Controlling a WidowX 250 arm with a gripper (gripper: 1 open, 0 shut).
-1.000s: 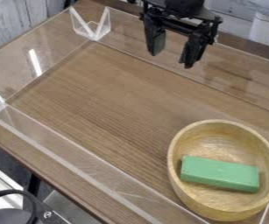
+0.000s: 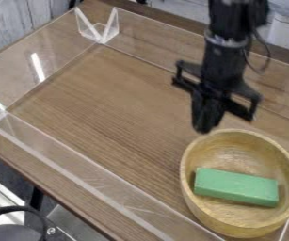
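Observation:
A dark, motion-blurred gripper (image 2: 207, 117) hangs above the table just over the back left of a round, cream-coloured bowl (image 2: 202, 216). It looks shut, with nothing visible between its fingers, though the blur hides detail. A green rectangular block (image 2: 234, 188) lies in the bowl at the lower right of the camera view.
The wooden table (image 2: 96, 113) is clear across its middle and left. A clear angular plastic piece (image 2: 99, 26) stands at the back left. Dark cables or equipment lie at the bottom left corner.
The gripper has come down and forward from the back of the table toward the bowl. The bowl and green block have not moved.

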